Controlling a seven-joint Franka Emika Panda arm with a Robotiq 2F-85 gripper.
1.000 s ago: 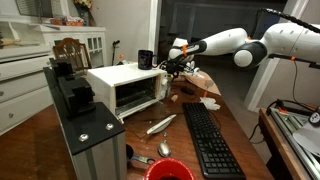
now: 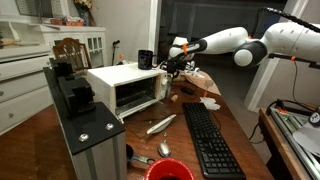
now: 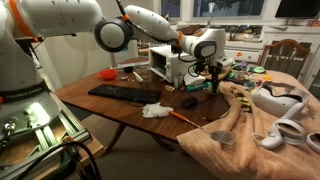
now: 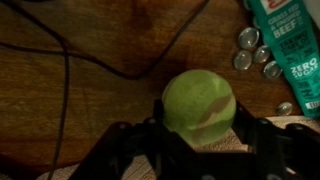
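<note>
In the wrist view a round, yellow-green thing [image 4: 198,103] with a brownish patch sits between the fingers of my gripper, which is shut on it. Dark wood and the edge of a tan cloth show beneath. Seen from outside, my gripper [image 3: 214,76] points down over the far side of the table, beyond the white oven [image 2: 122,74]. The held thing is too small to make out clearly there.
Near the grip lie a green printed packet [image 4: 292,48], clear beads [image 4: 247,39] and a dark cable [image 4: 112,68]. A black keyboard [image 2: 213,145], a red cup [image 2: 172,171] and a mouse [image 3: 190,101] are on the table. A white headset [image 3: 278,100] rests on the tan cloth [image 3: 265,160].
</note>
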